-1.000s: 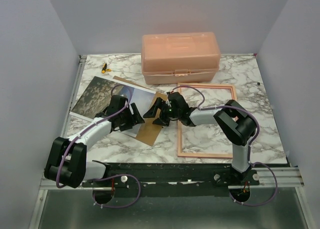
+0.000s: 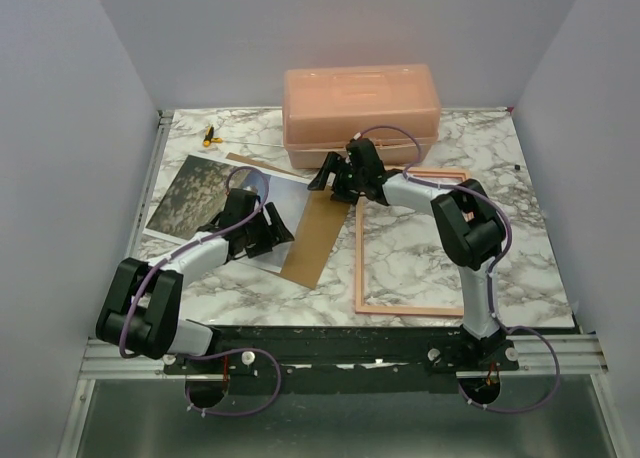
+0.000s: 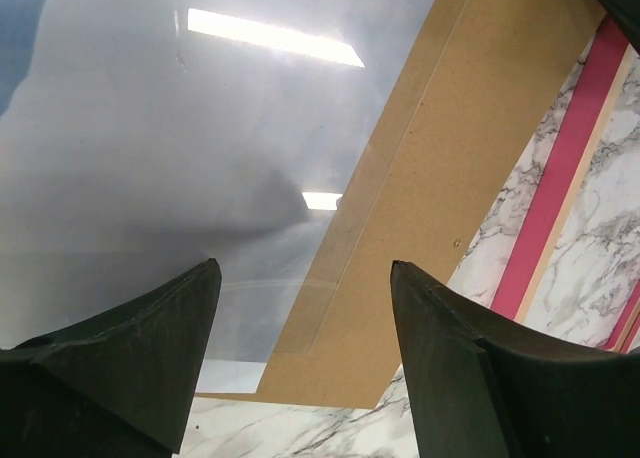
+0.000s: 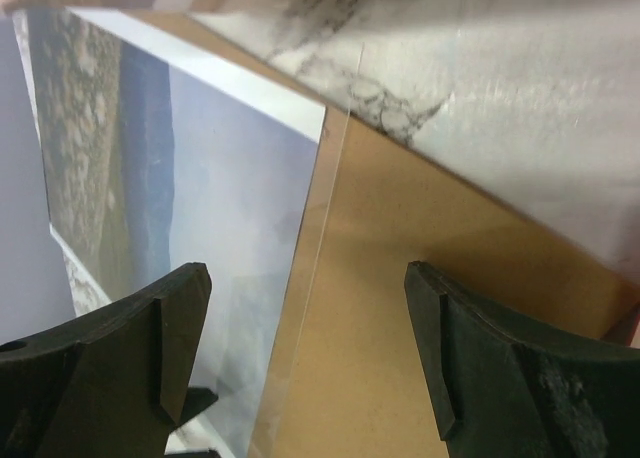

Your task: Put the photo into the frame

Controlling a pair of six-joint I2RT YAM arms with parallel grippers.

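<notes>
The photo (image 2: 192,194), under a clear sheet, lies on a brown backing board (image 2: 320,248) at the left, its white border showing in the right wrist view. My left gripper (image 2: 277,226) is open over the photo's right part, the plastic (image 3: 200,128) and board edge below its fingers. My right gripper (image 2: 332,179) hangs open over the board's upper end near the back, with nothing visible between its fingers. The wooden frame (image 2: 359,278) lies empty on the marble to the right.
A closed translucent orange box (image 2: 361,103) stands at the back. A small yellow-handled tool (image 2: 210,136) lies at the back left. The marble inside the frame is clear.
My right gripper has moved toward the back, up along the board. The left gripper has shifted slightly right. The photo and board appear moved slightly right from a second ago.
</notes>
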